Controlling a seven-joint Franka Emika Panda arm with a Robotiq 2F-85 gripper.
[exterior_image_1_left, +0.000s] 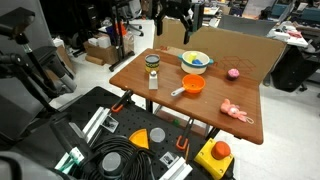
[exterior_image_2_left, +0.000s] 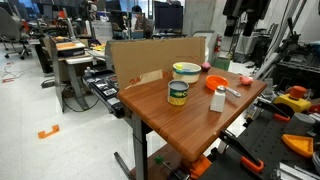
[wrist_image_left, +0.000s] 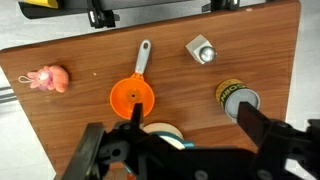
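Observation:
Above the brown table (exterior_image_1_left: 215, 115), my gripper (exterior_image_1_left: 172, 40) hangs open, with nothing between its fingers. An orange bowl (wrist_image_left: 132, 97) shows in the wrist view, with its own light handle attached. To its right stand a small white bottle (wrist_image_left: 201, 49) and a round can (wrist_image_left: 237, 98). A white bowl (exterior_image_1_left: 195, 62) with something yellow and blue in it sits at the table's back, partly hidden by the gripper in the wrist view. A pink toy (exterior_image_1_left: 235, 110) lies at the right side, and a dark pink round object (exterior_image_1_left: 233, 73) lies behind it.
A cardboard panel (exterior_image_2_left: 160, 58) stands along the table's back edge. In front of the table are a black cart with cables (exterior_image_1_left: 110, 150) and a yellow box with a red button (exterior_image_1_left: 215, 158). Bare tabletop lies around the orange bowl.

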